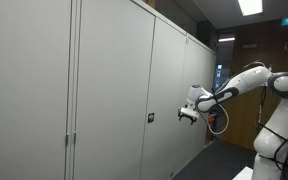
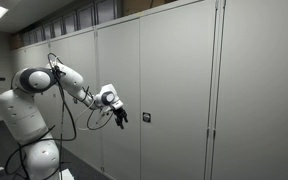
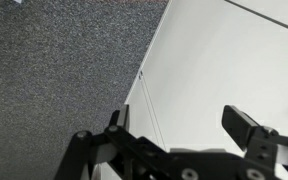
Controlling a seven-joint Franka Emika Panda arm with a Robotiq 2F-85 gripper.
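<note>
A row of tall, pale grey cabinet doors (image 1: 109,90) fills most of both exterior views. On one door is a small dark latch (image 1: 151,117), also seen as a dark square latch (image 2: 147,117) in the second view. My gripper (image 1: 188,119) is in front of the doors, to the right of the latch in the first view and apart from it. In the wrist view the gripper is open, its black fingers wide apart with nothing between them. A dark piece at that view's right edge is cut off, perhaps the latch.
Grey carpet (image 3: 64,80) covers the floor below, running up to the doors' base. Thin vertical handles (image 1: 70,139) sit along the seam of other doors. A cable (image 2: 63,100) loops along the arm. Open air lies before the doors.
</note>
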